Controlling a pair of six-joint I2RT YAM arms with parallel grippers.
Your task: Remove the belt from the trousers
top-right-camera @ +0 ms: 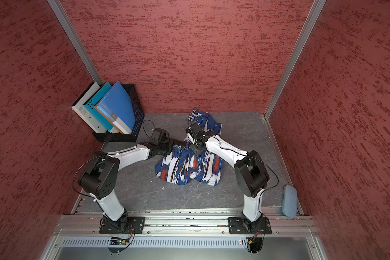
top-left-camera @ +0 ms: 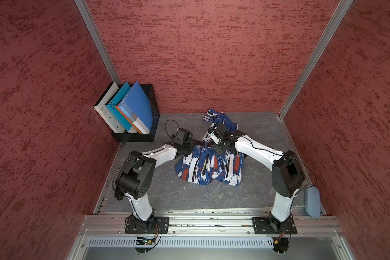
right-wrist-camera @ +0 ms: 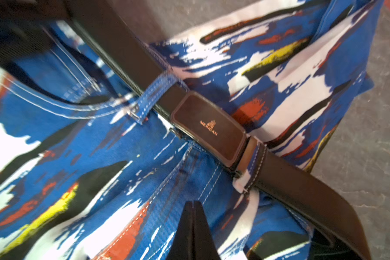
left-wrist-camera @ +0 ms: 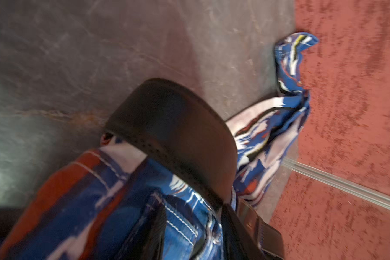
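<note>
Blue, white and red patterned trousers (top-left-camera: 205,166) lie on the grey table. A dark brown belt (right-wrist-camera: 130,60) runs through their loops; its "MEXICAN" buckle (right-wrist-camera: 208,127) lies flat between two loops in the right wrist view. My right gripper has its fingertips together with nothing between them, below the buckle over the trouser front. The buckle is outside its fingers. At the waist's left side, my left gripper stands open, its fingers apart over the trouser pocket near the belt. In the left wrist view the belt bows up from the waistband.
A black basket (top-left-camera: 136,137) of folders (top-left-camera: 136,106) stands at the back left. One trouser leg (top-left-camera: 221,117) is folded towards the back wall. Bare table lies in front; a grey-blue case (top-left-camera: 312,201) is at the right edge.
</note>
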